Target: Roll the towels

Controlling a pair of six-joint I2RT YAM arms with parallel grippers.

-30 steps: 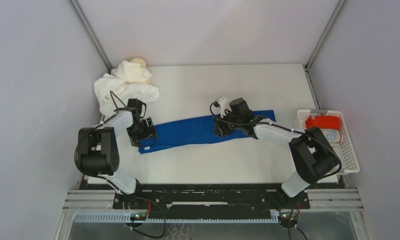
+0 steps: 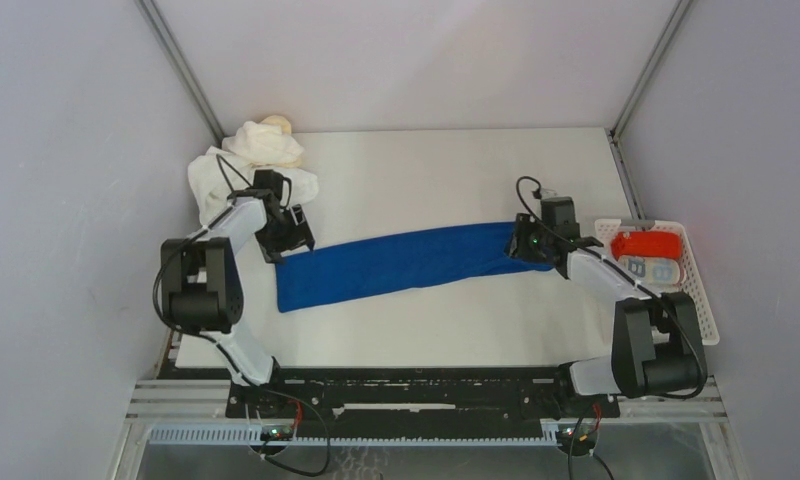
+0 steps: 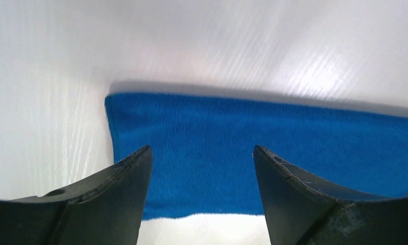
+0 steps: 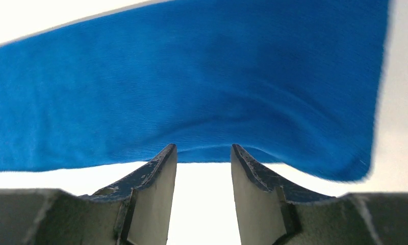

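A blue towel lies as a long, narrow band across the middle of the table. At its left end my left gripper hovers over the far edge; in the left wrist view the fingers stand apart with towel visible beneath and nothing held. Over the towel's right end is my right gripper. From the right wrist, its fingers are spread at the towel's near edge, which is wrinkled and uneven at the right corner. Neither gripper has cloth between its fingers.
Crumpled white towels are heaped at the back left, close to the left arm. A white basket with a red item and a pale package stands at the right. The table's front is bare.
My right gripper has moved right along the towel to its right end. My left gripper has moved toward the far edge, and the near left corner now lies flat.
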